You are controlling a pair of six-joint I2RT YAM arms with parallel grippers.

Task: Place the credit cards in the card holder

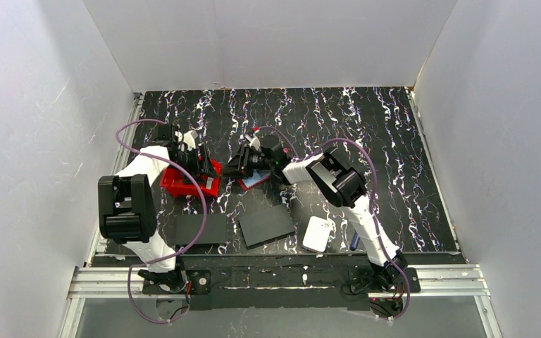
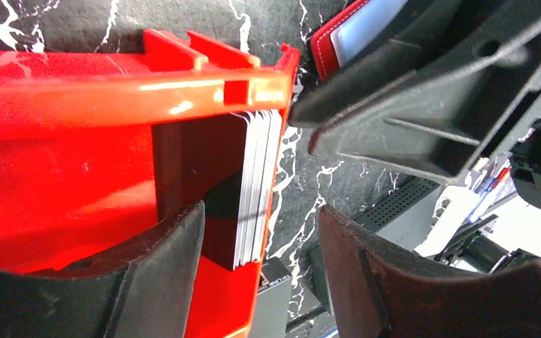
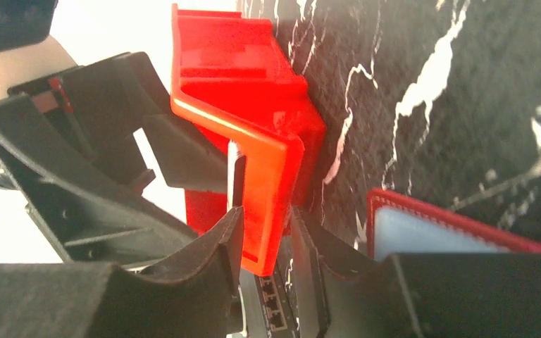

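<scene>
A red plastic box point(image 1: 176, 186) lies at the left, holding a stack of white-edged cards against its end wall, also seen edge-on in the right wrist view point(image 3: 236, 176). My left gripper hovers over the stack, fingers apart, the stack's edge and the box's end wall visible between them. My right gripper is just beside the box's end wall, fingers apart; whether it touches the wall is unclear. A red-edged holder with pale blue inside point(image 2: 352, 24), probably the card holder, lies under my right arm, partly hidden.
Two dark grey plates point(image 1: 265, 224) lie along the front, with a white object point(image 1: 317, 234) and a dark blue pen-like item point(image 1: 354, 241) to their right. The back and right of the table are clear.
</scene>
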